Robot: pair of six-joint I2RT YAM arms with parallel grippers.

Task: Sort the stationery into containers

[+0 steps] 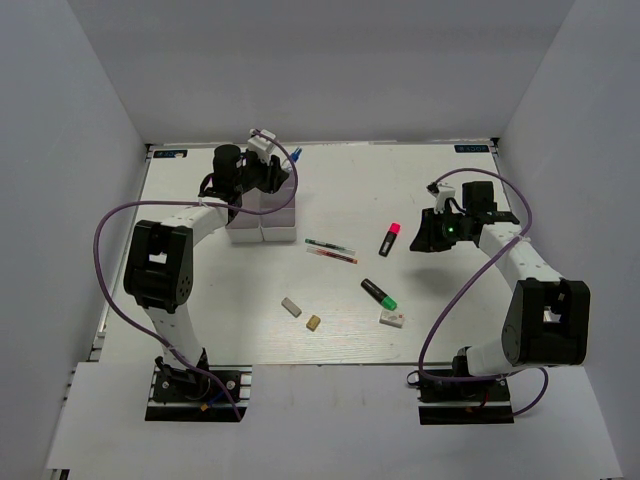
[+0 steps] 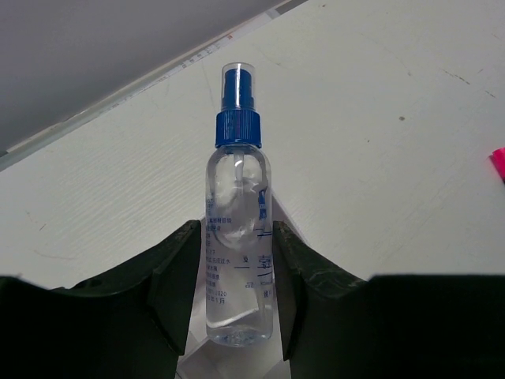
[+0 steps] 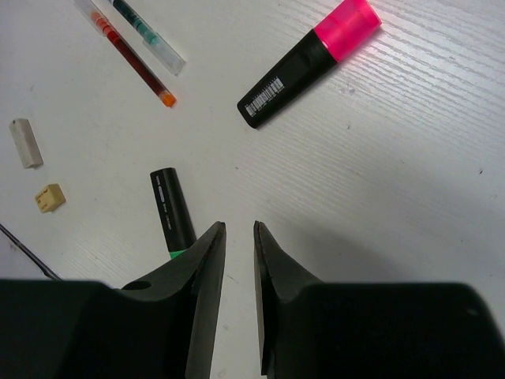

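Note:
My left gripper is shut on a clear spray bottle (image 2: 238, 205) with a blue cap, held over the white container grid (image 1: 278, 233) at the upper left of the table. My right gripper is part open above the table, empty. Below it lie a pink-capped marker (image 3: 292, 79), a green-capped marker (image 3: 172, 207), an orange pen (image 3: 134, 59) and a green pen (image 3: 158, 47). A grey eraser (image 1: 291, 307), a tan block (image 1: 313, 323) and a white eraser (image 1: 391, 318) lie nearer the front edge.
Grey walls surround the white table (image 1: 340, 190). Its upper middle is clear, and the containers stand beside the left arm.

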